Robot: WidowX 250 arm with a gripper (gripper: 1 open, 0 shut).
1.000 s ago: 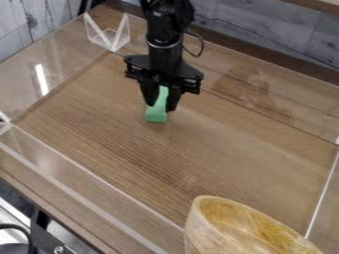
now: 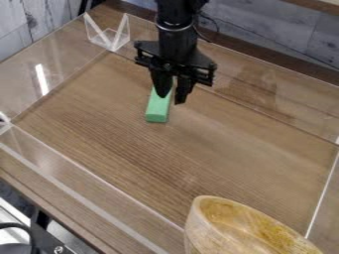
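Observation:
My black gripper (image 2: pixel 175 69) hangs over the upper middle of the wooden surface, its fingers spread. Just below it, slightly left, a green block (image 2: pixel 158 107) lies on the surface, its top end partly behind the gripper. Whether anything touches the block is unclear.
A yellowish, bowl-like object (image 2: pixel 243 228) sits at the bottom right. The wooden surface (image 2: pixel 133 169) is clear around the block. Clear plastic pieces stand at the upper left and left edges, and dark cables show at the lower left.
My gripper has moved up and a little right from over the green block, uncovering more of it. The block appears to stay in place.

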